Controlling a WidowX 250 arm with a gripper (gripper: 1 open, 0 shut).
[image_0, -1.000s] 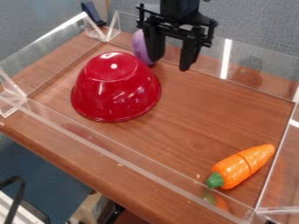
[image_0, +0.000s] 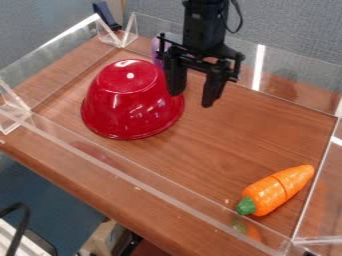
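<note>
My black gripper (image_0: 194, 86) hangs over the back middle of the wooden surface, its two fingers spread open with nothing seen between them. A red upturned bowl (image_0: 126, 105) sits at the left, just below and beside the left finger. Behind the gripper, a purple object (image_0: 158, 50) is mostly hidden. An orange carrot (image_0: 278, 190) with a green tip lies at the front right.
Clear low walls (image_0: 290, 85) border the wooden surface (image_0: 214, 150). The middle of the surface, between bowl and carrot, is bare. Grey panels stand behind.
My gripper has moved downward in the view, nearer the red bowl, and now hides more of the purple object. The bowl and carrot have not moved.
</note>
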